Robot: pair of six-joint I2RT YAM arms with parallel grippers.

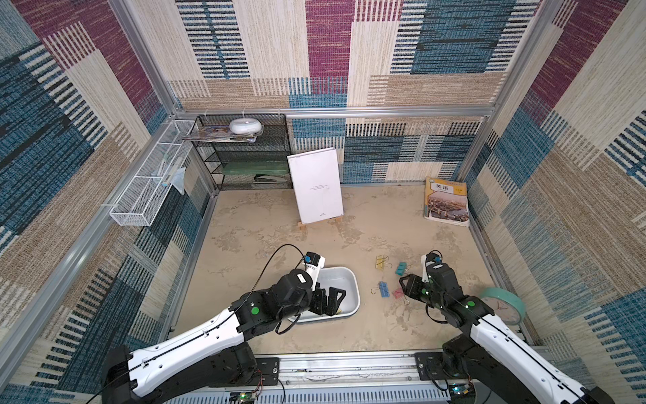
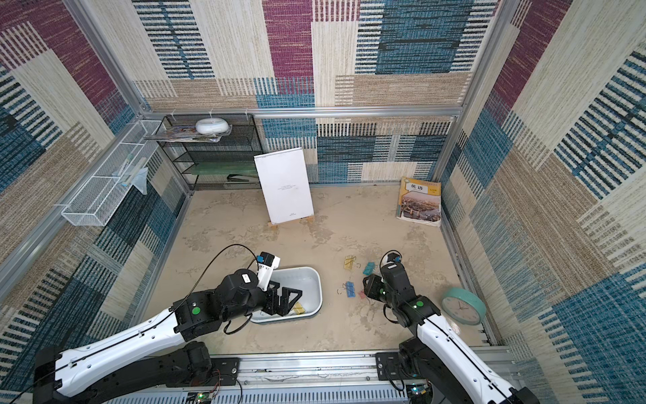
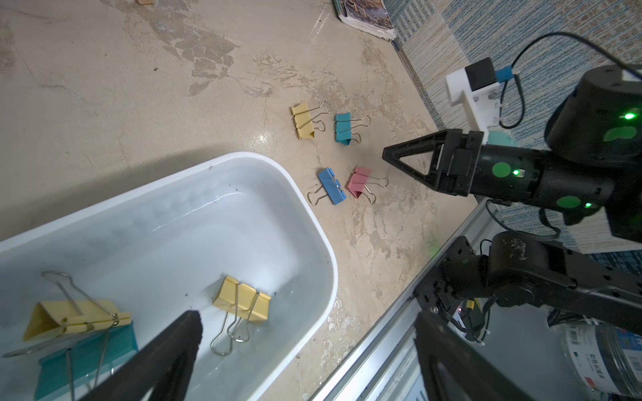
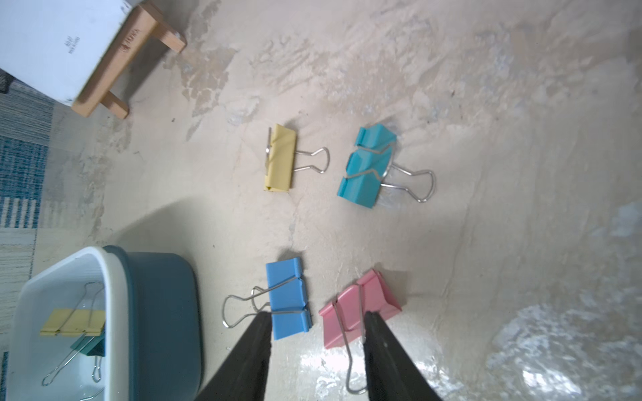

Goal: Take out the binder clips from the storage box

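The white storage box [image 3: 153,234] holds yellow binder clips [image 3: 240,300] and a teal one [image 3: 87,361]. My left gripper [image 1: 329,301] is open over it, with nothing held. To the box's right lie four loose clips: yellow [image 4: 279,157], teal [image 4: 367,167], blue [image 4: 286,300] and pink [image 4: 357,307]. My right gripper is above the pink and blue clips, its fingers somewhat apart at the bottom of the right wrist view, nothing visibly held.
A white board [image 1: 315,185] on a wooden stand is at the back, a book [image 1: 446,202] at back right. A round teal-rimmed clock [image 2: 463,306] is by the right arm. The table behind the box is clear.
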